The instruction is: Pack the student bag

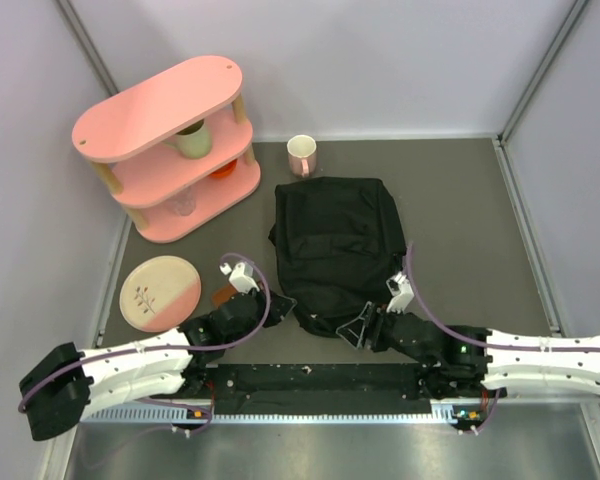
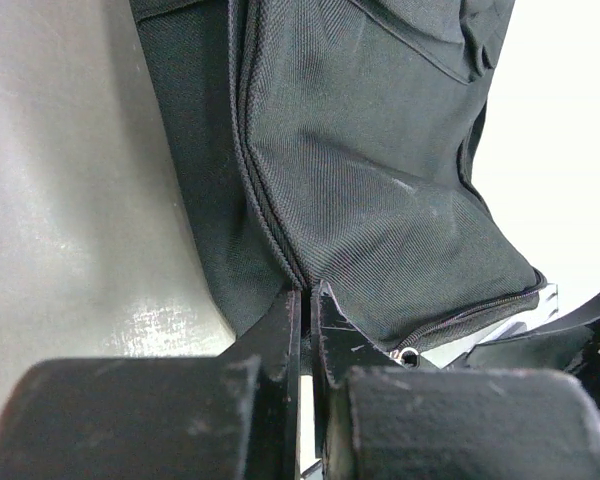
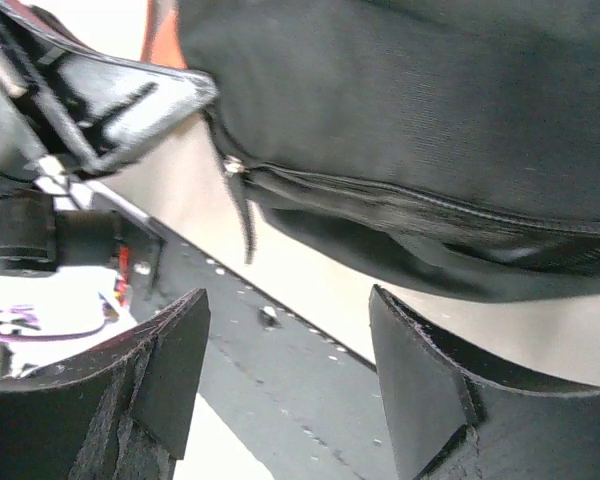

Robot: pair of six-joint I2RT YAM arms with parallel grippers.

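Observation:
The black bag (image 1: 335, 245) lies flat in the middle of the table. My left gripper (image 1: 288, 305) is shut at the bag's lower left corner. In the left wrist view, the fabric edge of the bag (image 2: 365, 225) runs right into its closed fingertips, with a fold pinched there. My right gripper (image 1: 358, 327) stands open by the bag's lower edge, nothing between its fingers. From the right wrist view, the zipper (image 3: 410, 195) with its pull (image 3: 236, 166) lies just beyond the open fingers (image 3: 175, 370).
A pink shelf (image 1: 165, 105) stands at the back left, holding a green cup (image 1: 193, 141). There is a pink mug (image 1: 302, 155) behind the bag and a round plate (image 1: 160, 293) at the left. A brown item (image 1: 223, 294) sits beside the left arm. Right of the bag is clear.

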